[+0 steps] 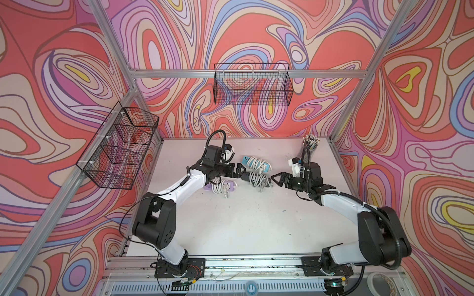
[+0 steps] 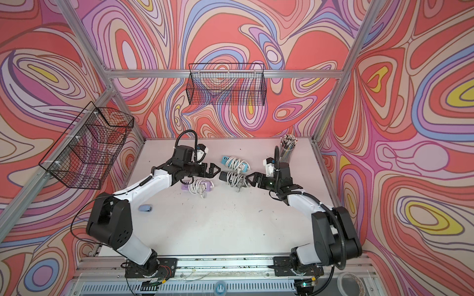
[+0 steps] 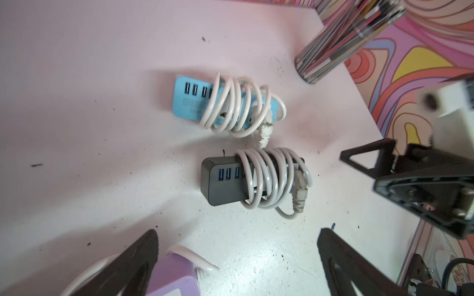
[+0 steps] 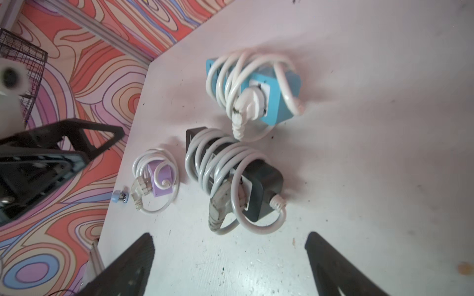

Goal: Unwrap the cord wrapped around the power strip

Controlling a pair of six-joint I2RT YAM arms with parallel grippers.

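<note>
A black power strip (image 3: 220,181) lies mid-table with a grey-white cord (image 3: 269,172) coiled around it and a plug (image 4: 223,204) set in its face. Behind it is a blue power strip (image 3: 190,101), wound in white cord (image 3: 232,103). A purple power strip (image 2: 204,186), likewise wrapped, sits to the left; its near part is partly covered by a finger in the left wrist view. My left gripper is open to the left of the black strip, its fingers empty. On the other side, my right gripper also stands open, holding nothing.
A holder of pens or sticks (image 3: 340,44) stands at the back right. A small blue object (image 2: 145,208) lies at the left. Wire baskets (image 1: 253,84) hang on the frame above the table. The front of the table (image 1: 246,222) is clear.
</note>
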